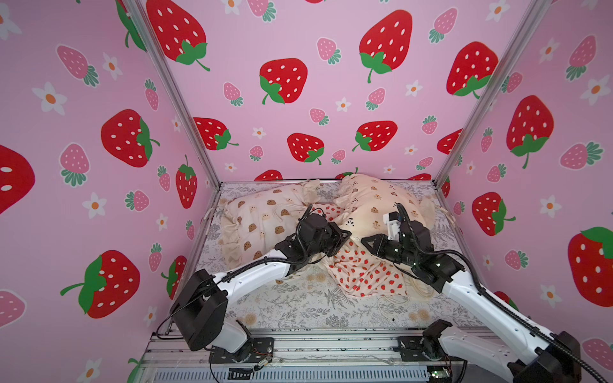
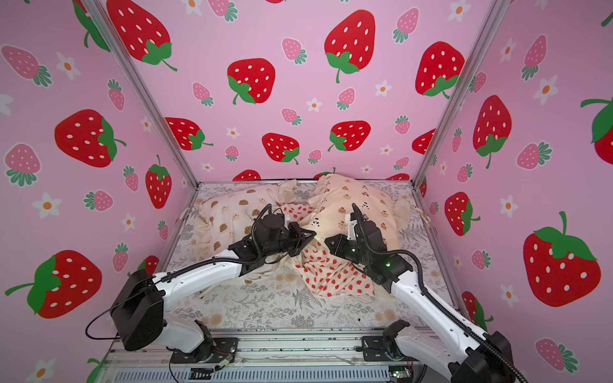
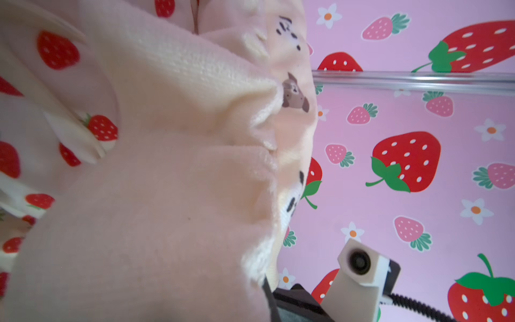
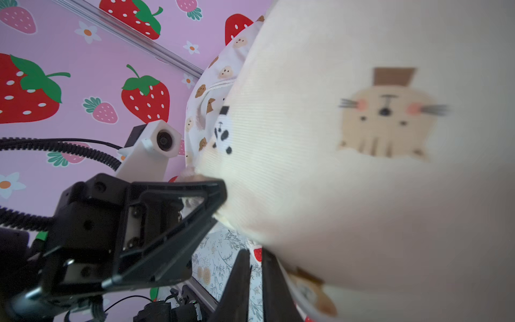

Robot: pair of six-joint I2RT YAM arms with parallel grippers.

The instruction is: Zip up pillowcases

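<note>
A cream pillowcase with animal prints (image 1: pixel 373 194) lies on the right, over a red strawberry-print fabric (image 1: pixel 364 277). My left gripper (image 1: pixel 344 234) is shut on the cream fabric near its middle front edge; its wrist view is mostly filled by bunched cream cloth (image 3: pixel 161 214). My right gripper (image 1: pixel 370 242) is just right of it, at the pillowcase's front; in the right wrist view its dark fingertips (image 4: pixel 242 257) stand part open beneath the bulging cream fabric. Whether any fabric lies between them is unclear.
A second printed pillowcase (image 1: pixel 252 226) lies on the left. Pink walls and metal rails bound the workspace closely at the sides and back. Bare table (image 1: pixel 344 312) shows along the front.
</note>
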